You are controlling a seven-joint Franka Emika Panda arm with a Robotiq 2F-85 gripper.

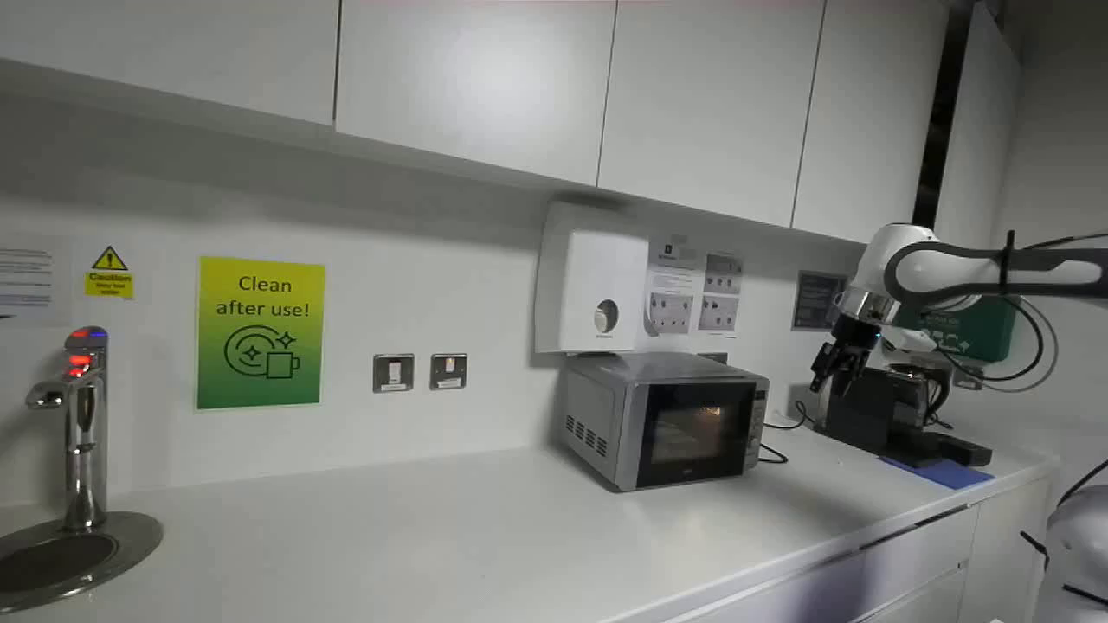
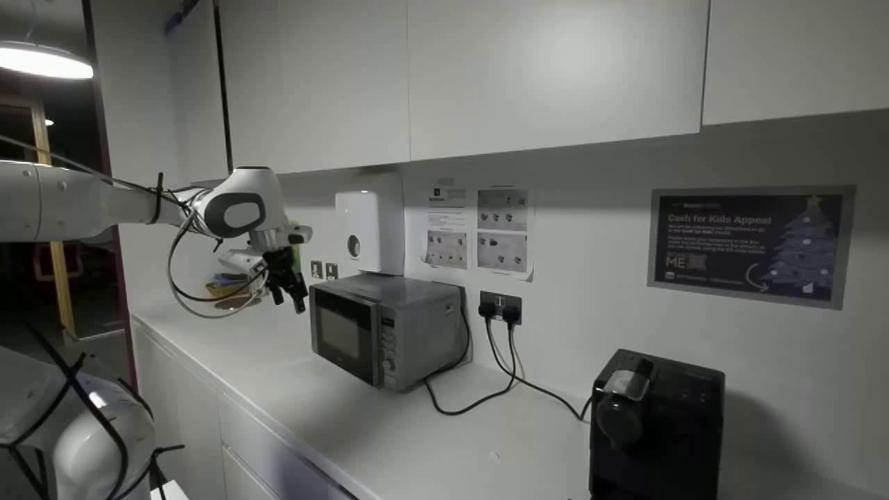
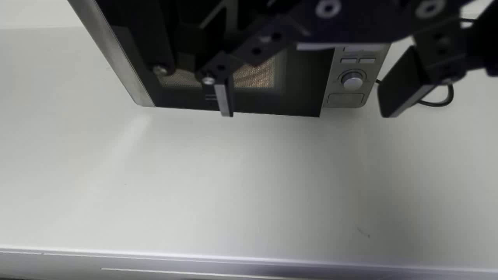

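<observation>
My gripper is open, its two black fingers wide apart and only empty space between them. Only the left fingertip overlaps the silver microwave [image 3: 357,100] in the wrist view, over its dark door, and the other is just right of the control panel. From the first exterior side, the gripper [image 1: 827,382] hangs in the air to the right of the microwave [image 1: 599,415], pointing down. The second exterior view has the gripper [image 2: 289,304] at the front of the microwave [image 2: 421,333], above the counter. That door is shut, with a faint glow behind its window.
The white counter [image 3: 210,186] in front of the microwave is bare. A black coffee machine [image 2: 667,417] stands farther along, and cables [image 2: 467,410] trail behind the microwave. A paper dispenser [image 1: 592,275] hangs above it, under the wall cupboards [image 1: 706,104]. A tap [image 1: 85,436] is at the far left.
</observation>
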